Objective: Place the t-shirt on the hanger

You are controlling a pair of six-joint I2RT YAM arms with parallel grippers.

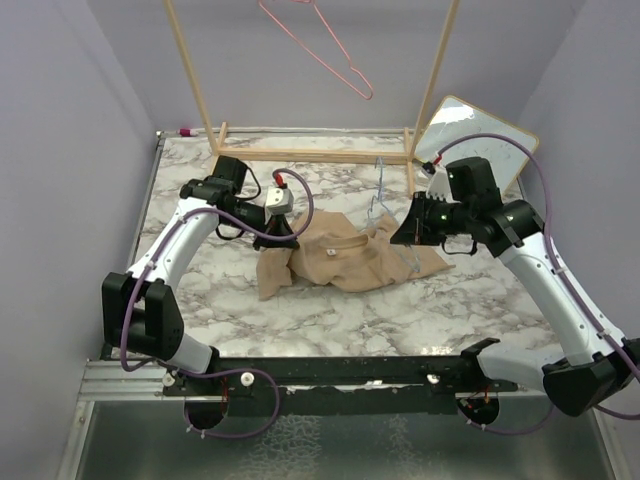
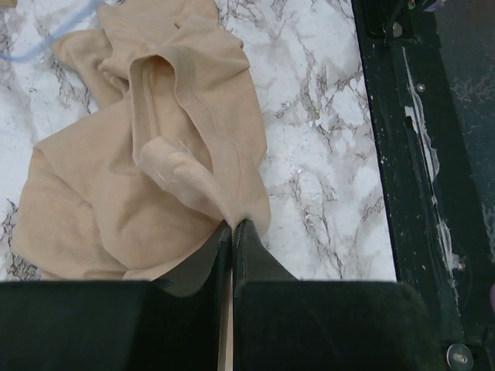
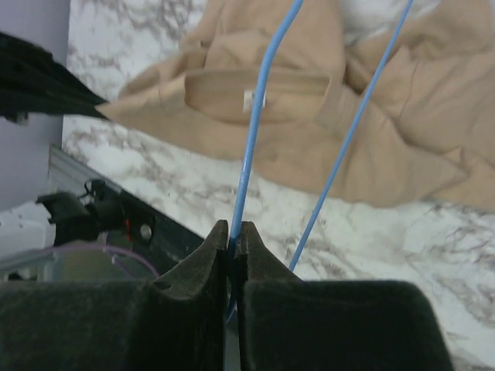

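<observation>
The tan t shirt (image 1: 350,265) lies bunched on the marble table, its neckline facing up with a white label. At its left part my left gripper (image 1: 287,240) is shut on a fold of the cloth; in the left wrist view the fold runs up from between the fingertips. My right gripper (image 1: 400,238) is shut on a blue hanger (image 3: 259,108), holding it over the right part of the shirt, with the hanger's wires reaching down across the cloth.
A wooden rack (image 1: 300,155) stands at the back, with a red hanger (image 1: 350,72) hanging from it. A white board (image 1: 475,130) is at the back right. The front of the table (image 1: 230,320) is clear.
</observation>
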